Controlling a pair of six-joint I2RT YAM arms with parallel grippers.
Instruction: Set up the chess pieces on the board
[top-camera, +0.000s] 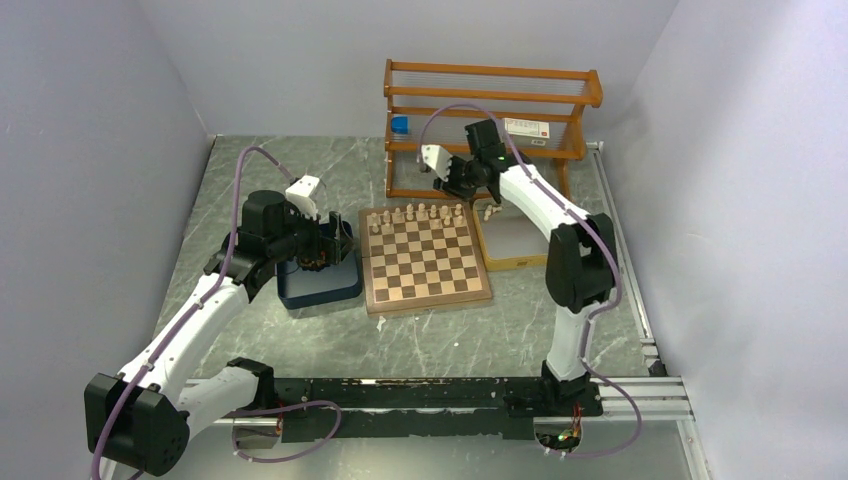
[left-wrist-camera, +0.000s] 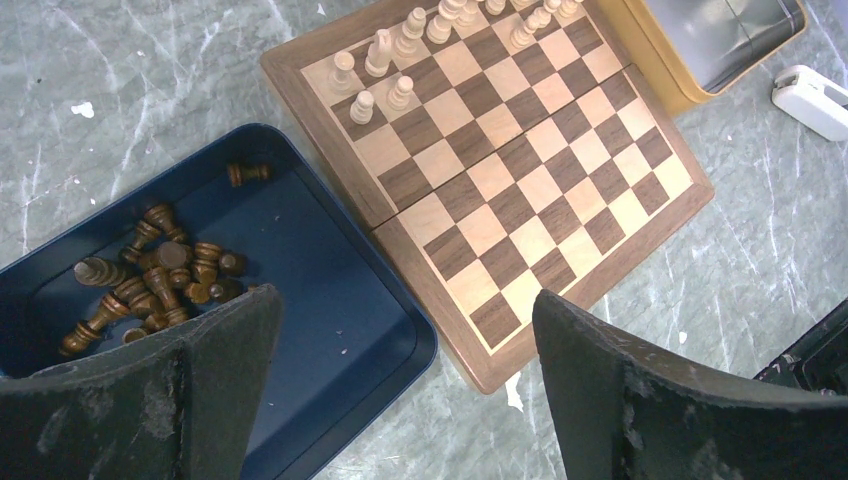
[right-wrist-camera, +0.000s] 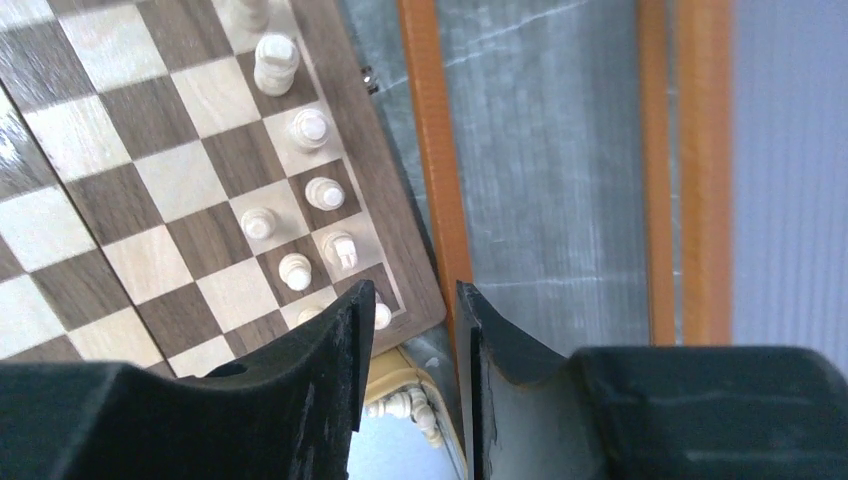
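Note:
The chessboard (top-camera: 425, 265) carries light pieces (left-wrist-camera: 378, 52) standing along its far rows; the other rows in view are bare. Dark pieces (left-wrist-camera: 160, 270) lie heaped in the dark blue bin (left-wrist-camera: 340, 330). A few light pieces (right-wrist-camera: 412, 405) lie in the yellow-rimmed bin (top-camera: 515, 262) right of the board. My left gripper is over the blue bin and the board's near-left edge, open and empty. Above the board's far right corner, my right gripper stands open with nothing between its fingers. Just under its left finger, a light corner piece (right-wrist-camera: 382, 316) is partly covered.
A wooden rack (top-camera: 490, 70) rises directly behind the board, close to my right gripper; it holds a blue item (top-camera: 400, 125) and a white box (top-camera: 527, 128). In front of the board the grey marble table (top-camera: 450, 345) is mostly clear.

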